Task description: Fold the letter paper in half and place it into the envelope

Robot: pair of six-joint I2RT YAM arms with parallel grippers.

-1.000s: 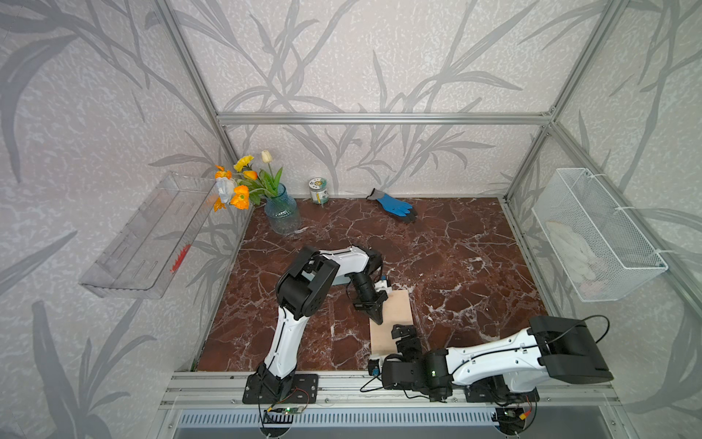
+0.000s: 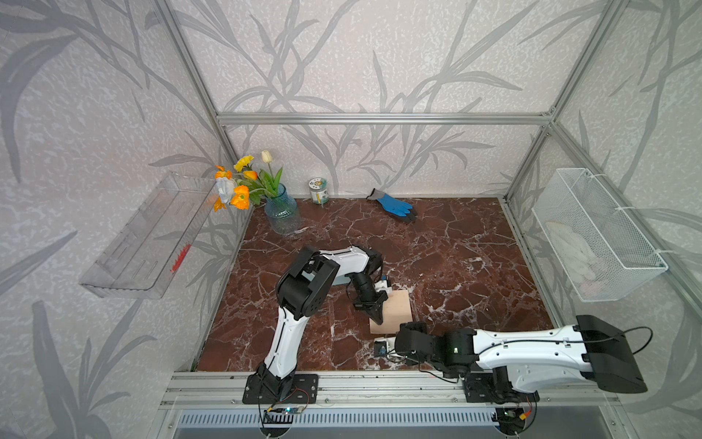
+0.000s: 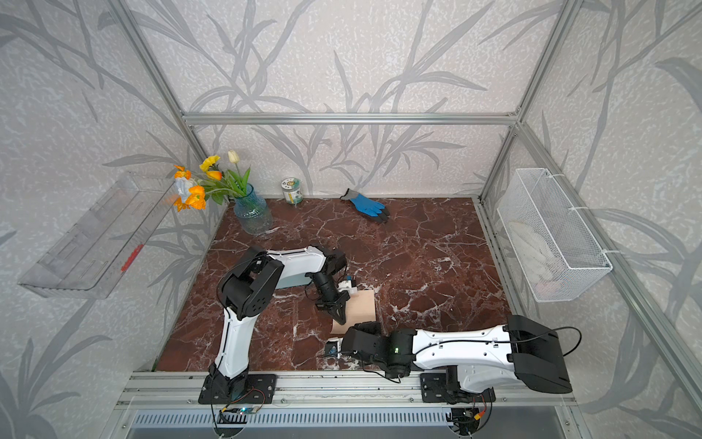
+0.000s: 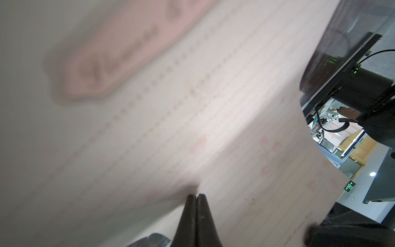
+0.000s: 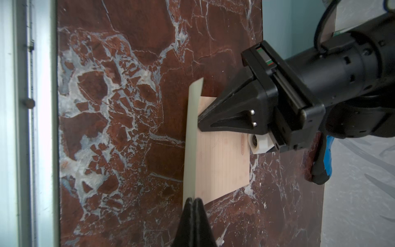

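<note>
The letter paper [image 5: 222, 164] lies on the marble table, its near part raised and bent over, showing a pale folded flap [image 5: 190, 160] in the right wrist view. My left gripper [image 2: 376, 314] is shut, its tips pressing on the paper beside that flap; close up in the left wrist view it shows lined paper [image 4: 255, 185] with pink print. My right gripper is shut at the near end of the fold, with no clear sign of paper between its fingers. A light-blue sheet [image 5: 277, 24], perhaps the envelope, lies mostly hidden under my left arm.
A vase of flowers [image 2: 282, 216], a tin [image 2: 318, 191] and a blue glove [image 2: 392, 206] stand or lie along the back. A clear bin [image 2: 146, 234] and a white mesh basket [image 2: 599, 234] hang at the sides. The table's right half is clear.
My right arm has moved back from the front edge, and the paper's near part has lifted and folded toward the far end. My left arm has stayed put.
</note>
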